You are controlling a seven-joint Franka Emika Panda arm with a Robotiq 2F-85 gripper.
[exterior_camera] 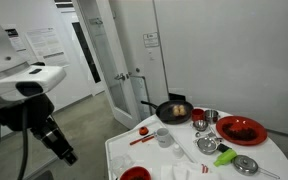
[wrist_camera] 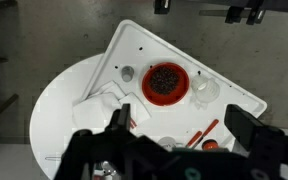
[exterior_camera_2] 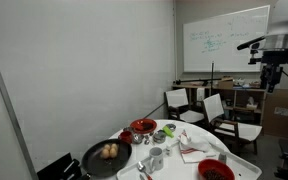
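Observation:
My gripper is held high, its fingers wide apart at the lower part of the wrist view and nothing between them. In exterior view 1 its end point(exterior_camera: 69, 157) is at the left, off the table's side. Below, a red bowl point(wrist_camera: 165, 98) with dark bits inside sits on a white tray point(wrist_camera: 134, 40). Beside the bowl stand a clear glass point(wrist_camera: 206, 92) and a small metal cup point(wrist_camera: 128, 73). A white cloth point(wrist_camera: 101, 112) and red-handled utensils point(wrist_camera: 206, 133) lie nearby.
On the round white table are a dark pan point(exterior_camera: 162, 110) with brown eggs, a white mug point(exterior_camera: 164, 138), a red plate point(exterior_camera: 241, 130) of red food, metal cups point(exterior_camera: 211, 116), and a lidded pan point(exterior_camera: 246, 165). A chair point(exterior_camera_2: 221, 110) stands behind the table.

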